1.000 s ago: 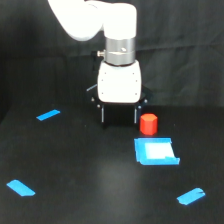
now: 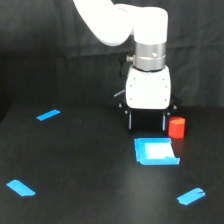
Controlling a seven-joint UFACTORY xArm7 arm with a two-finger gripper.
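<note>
A small red block [image 2: 177, 127] sits on the black table at the right, just right of my gripper's right finger. My gripper [image 2: 148, 122] hangs low under the white hand, its dark fingers spread apart with nothing visible between them. The right finger is close against the block's left side; whether they touch I cannot tell. In front of both lies a blue-edged white square [image 2: 157, 151], with the block behind and to the right of it.
Blue tape strips lie at the left back [image 2: 48, 115], left front [image 2: 20, 188] and right front [image 2: 191, 196]. A dark curtain hangs behind. The left and front middle of the table are clear.
The arm has moved to the right. The red block has shifted the same way, from behind the square's left edge to behind its right edge.
</note>
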